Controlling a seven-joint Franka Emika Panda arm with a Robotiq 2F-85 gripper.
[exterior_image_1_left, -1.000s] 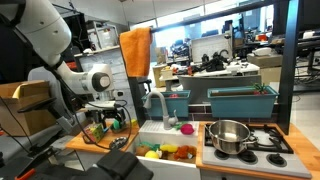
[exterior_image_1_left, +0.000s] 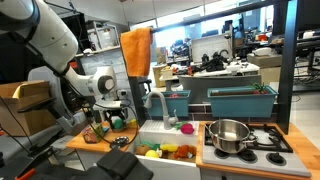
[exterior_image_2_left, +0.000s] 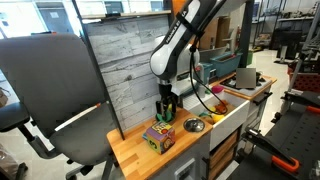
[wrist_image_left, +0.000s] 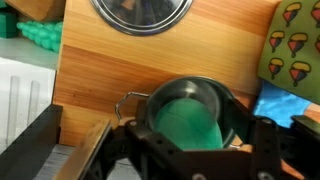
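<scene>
A dark metal pot (wrist_image_left: 212, 92) with a thin wire handle lies under my gripper in the wrist view. A green object (wrist_image_left: 188, 124) shows at its mouth, between my fingers, which stand apart on either side. Whether they touch it, or how far it sits inside the pot, I cannot make out. From the second exterior view, the gripper (exterior_image_2_left: 172, 107) is low over the wooden counter (exterior_image_2_left: 140, 157), pointing down, close to the wall panel.
A colourful box (exterior_image_2_left: 158, 137) stands near the gripper, and a round metal lid (exterior_image_2_left: 194, 125) lies beside it. In the wrist view, a patterned green cloth (wrist_image_left: 291, 45) and a blue cloth (wrist_image_left: 281, 103) lie to the right. The sink (exterior_image_1_left: 168, 137) adjoins the counter.
The arm has shifted slightly in exterior view 1, its upper link now reaching further into the picture. The gripper stays over the same part of the counter.
</scene>
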